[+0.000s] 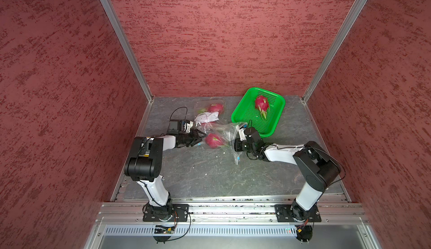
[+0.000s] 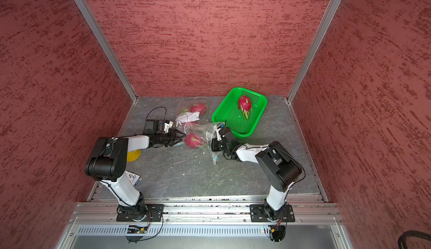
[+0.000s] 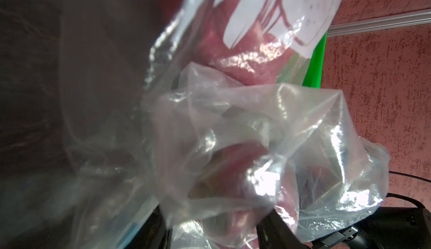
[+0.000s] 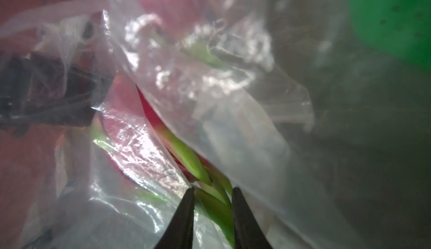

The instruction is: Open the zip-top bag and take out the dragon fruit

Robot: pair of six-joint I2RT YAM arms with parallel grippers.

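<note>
A clear zip bag [image 1: 229, 132] with a pink dragon fruit [image 1: 213, 141] inside lies mid-table. My left gripper [image 1: 199, 137] is at its left end, open; in the left wrist view crumpled plastic lies over its fingertips. My right gripper [image 1: 238, 144] is inside the bag's opening at the right; in the right wrist view its fingers [image 4: 179, 222] stand part open at the fruit's green tips [image 4: 211, 204], plastic around them. A second bagged fruit [image 2: 198, 108] with a white paper [image 2: 187, 116] lies behind.
A green basket [image 1: 242, 109] holding a dragon fruit [image 1: 261, 105] stands at the back right. A yellow object [image 2: 133, 155] is partly hidden behind the left arm. The front middle of the table is clear.
</note>
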